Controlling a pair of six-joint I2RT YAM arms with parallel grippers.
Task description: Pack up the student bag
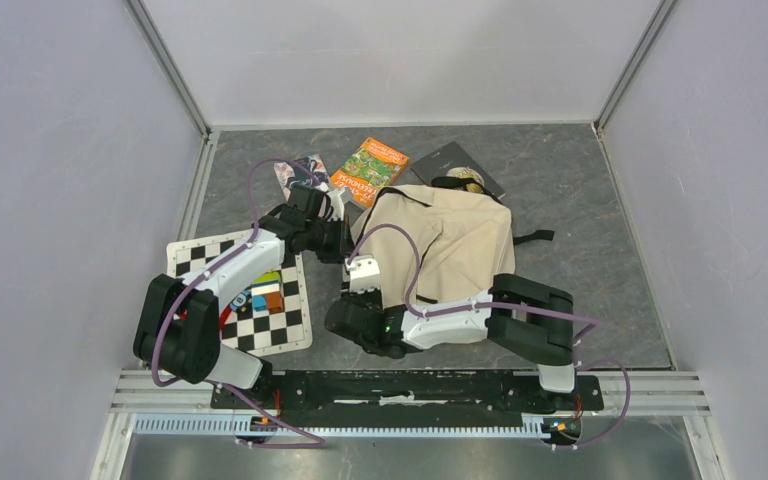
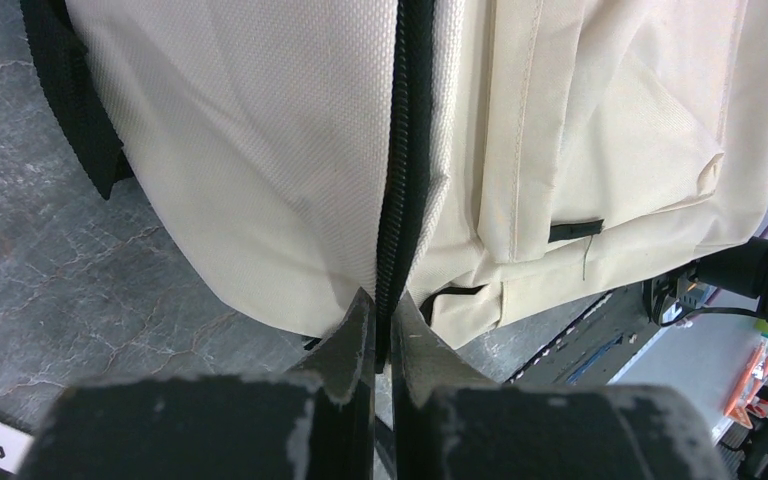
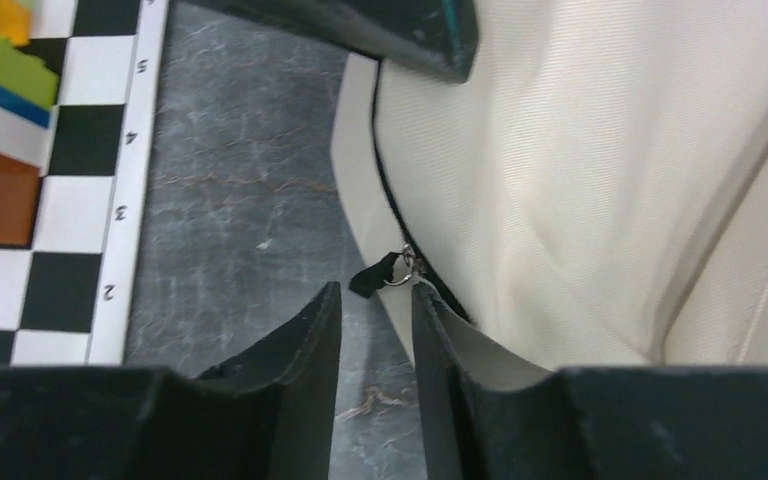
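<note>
The cream student bag (image 1: pixel 460 240) lies in the middle with black zipper edging and straps. In the left wrist view my left gripper is shut on the bag's black zipper edge (image 2: pixel 405 150). My right gripper is part open at the bag's left edge, low in the top view. Its fingertips sit just below a zipper pull with a small black tab (image 3: pixel 380 272), which shows above and between them; whether they touch it I cannot tell.
A checkered board (image 1: pixel 295 310) with colored blocks lies left. An orange book (image 1: pixel 370 170), another book (image 1: pixel 295 170) and a dark folder (image 1: pixel 440 160) lie behind the bag. The floor right of the bag is clear.
</note>
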